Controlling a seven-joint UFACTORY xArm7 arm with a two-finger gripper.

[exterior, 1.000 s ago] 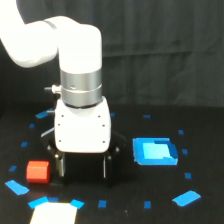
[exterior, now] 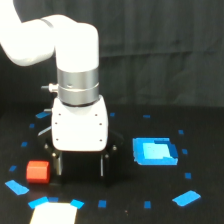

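Observation:
A white robot arm reaches down from the upper left to the gripper (exterior: pixel 82 160), whose two dark fingers point down over the black surface, apart, with nothing visible between them. An orange-red block (exterior: pixel 38 172) lies just left of the gripper. To the right lies a blue square tray (exterior: pixel 154 141) with a lighter inside.
A pale card (exterior: pixel 52 213) lies at the front left edge. Blue tape pieces (exterior: pixel 185 198) and small blue marks are scattered on the black surface. The area between the gripper and the tray, and in front of the tray, is clear.
The arm and gripper have shifted slightly to the left, toward the orange-red block. The block and tray look unmoved.

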